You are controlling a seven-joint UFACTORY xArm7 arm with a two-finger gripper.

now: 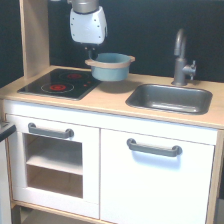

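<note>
The blue-green pot point(112, 70) with tan handles is over the wooden counter, to the right of the black stovetop point(61, 84). My gripper point(91, 53) comes down from above at the pot's left handle. Its small dark fingers meet the handle and look shut on it, though their tips are hard to make out. The pot is upright. Whether its base touches the counter or hangs just above it cannot be told.
The steel sink point(170, 98) and its grey faucet point(181, 58) lie to the right. Bare counter point(112, 96) separates stove and sink. Below are an open-shelf cabinet point(55, 165) and a white door point(153, 180).
</note>
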